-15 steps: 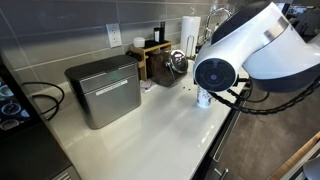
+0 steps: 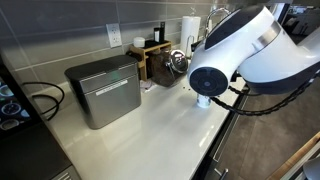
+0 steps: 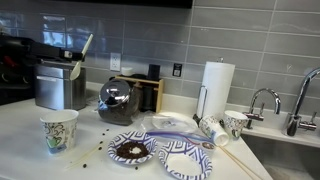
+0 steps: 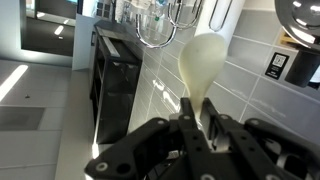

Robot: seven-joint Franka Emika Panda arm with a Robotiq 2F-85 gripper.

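A cream-coloured spoon-like utensil (image 4: 203, 62) stands out from my gripper, which is shut on it in the wrist view. In exterior view 2 the same utensil (image 3: 82, 56) hangs tilted in the air at upper left, beside the dark gripper (image 3: 68, 53). Below it on the counter stands a patterned paper cup (image 3: 58, 132), apart from the utensil. Two blue-and-white bowls sit to the right: one bowl (image 3: 113, 149) has dark grounds with a little white in it, the other bowl (image 3: 168, 163) holds white powder. The arm hides the gripper in exterior view 1.
A steel bread box (image 2: 107, 90) and a glass jar (image 3: 117, 101) stand by the wall. Two more paper cups, one tipped (image 3: 213, 130) and one upright (image 3: 235, 122), are near the sink (image 3: 280, 150). Open counter (image 2: 140, 150) lies before the bread box.
In exterior view 1 the arm has shifted slightly down and to the left. The counter objects look unmoved.
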